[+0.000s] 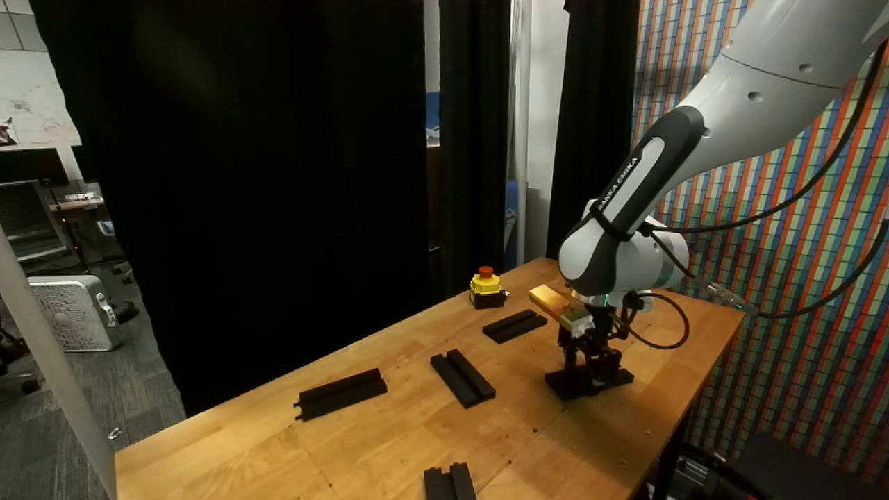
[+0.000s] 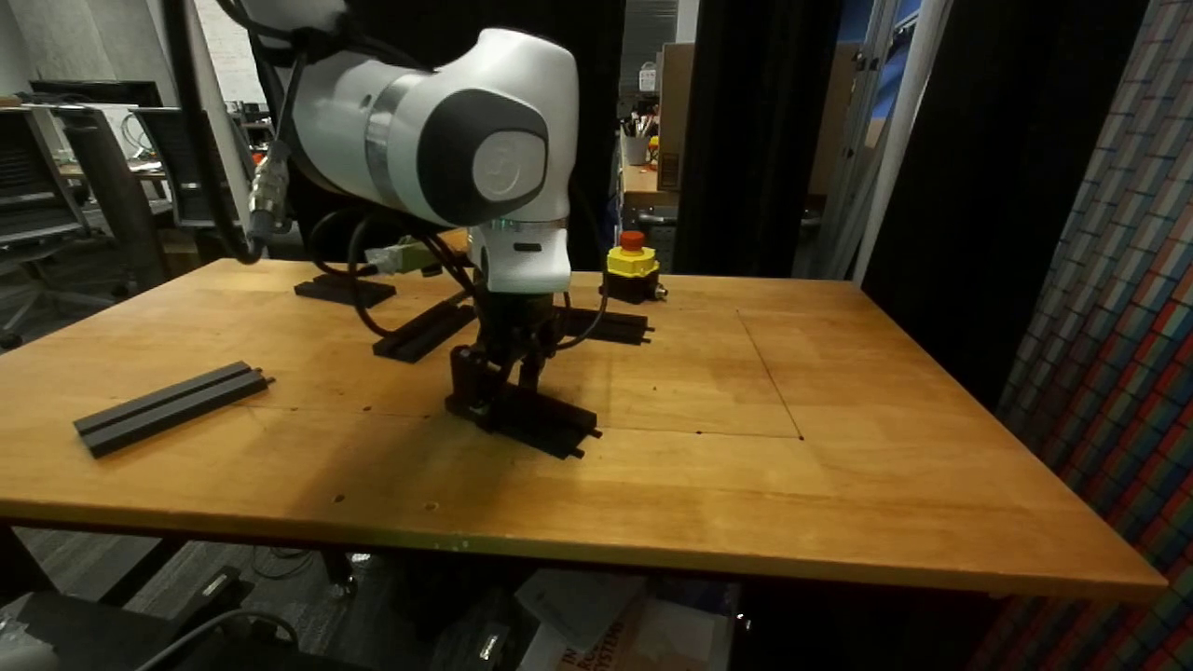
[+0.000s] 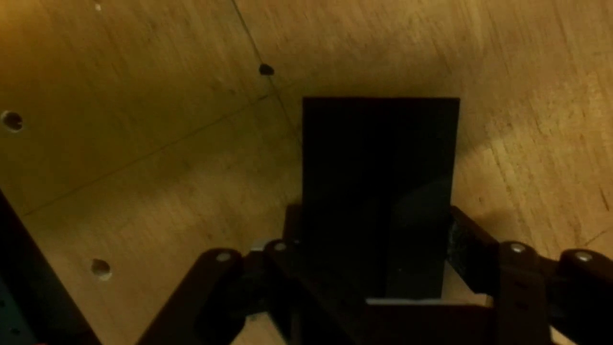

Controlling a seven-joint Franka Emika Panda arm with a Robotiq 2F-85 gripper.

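A black grooved track piece [image 3: 379, 149] lies at the near side of the table under my gripper. One of my fingers stands along each long side of it in the wrist view. Both fingers are at or very close to its edges; whether they press on it cannot be made out. In exterior view 2 the piece [image 2: 559, 423] looks flat on the wood or nearly so, its two end pegs pointing right, with the gripper [image 2: 503, 386] straddling its left part.
Loose black pieces [image 1: 462, 378] are spread over the table. A yellow emergency stop [image 2: 633, 268] with a red button stands at the back. Bare wood [image 2: 716, 481] extends right of the gripper in exterior view 2.
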